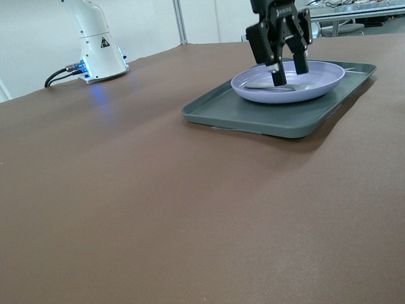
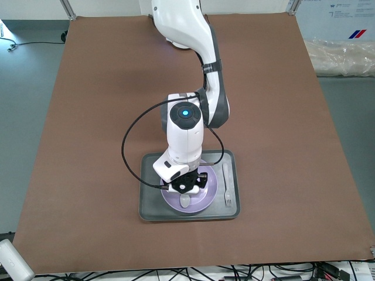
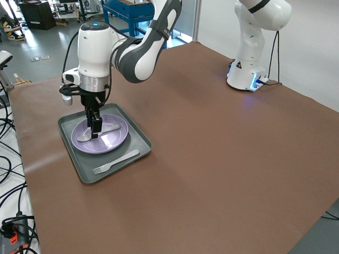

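A purple plate (image 2: pixel 205 199) sits on a grey-green tray (image 2: pixel 149 205); a pale spoon (image 3: pixel 85 137) lies across the plate, and a silver fork (image 2: pixel 228 187) lies on the tray beside it. My black gripper (image 1: pixel 288 68) hangs just over the plate, its two fingers apart with nothing visible held between them. In the left view its fingertips are hidden under the white wrist housing; in the right view they appear over the spoon.
The brown tabletop (image 2: pixel 94 146) is mostly clear around the tray. The white arm base (image 1: pixel 104 60) stands at the far end. Cables lie along the near table edge.
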